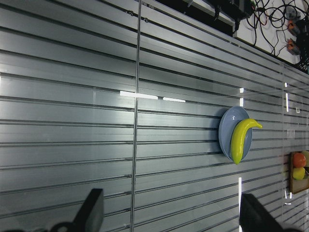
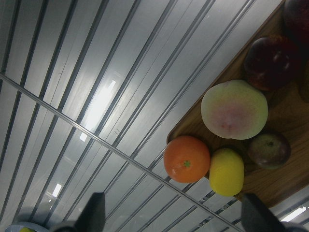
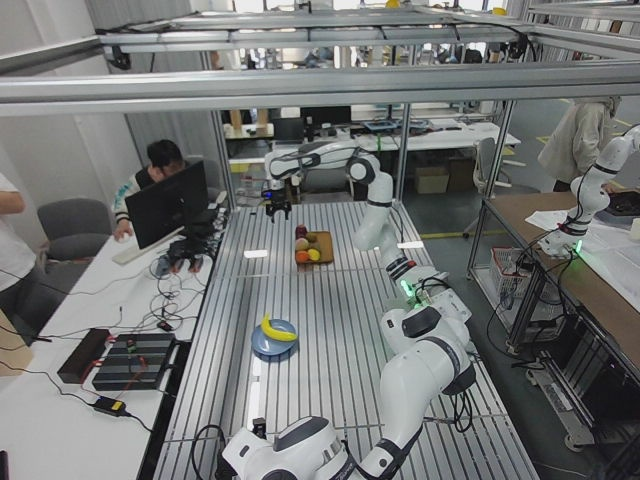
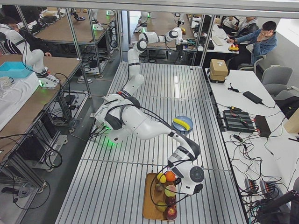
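Observation:
A yellow banana [image 1: 238, 140] lies on a blue plate [image 1: 227, 128] on the slatted metal table [image 4: 121, 186]. A wooden tray [image 4: 150, 205] at the far end in the left camera holds an orange [image 2: 187, 159], a yellow fruit [image 2: 226, 171], a peach [image 2: 234, 108], dark red fruits [image 2: 272, 62] and others. My left gripper is over bare table, away from the plate, open with nothing visible between its fingers. My right gripper is raised over the tray side, open and empty.
A white side desk [image 3: 60, 300] with monitor, power boxes and cables runs along one long edge; a seated person is beside it. Metal frame beams span overhead. Much of the table around the plate is clear.

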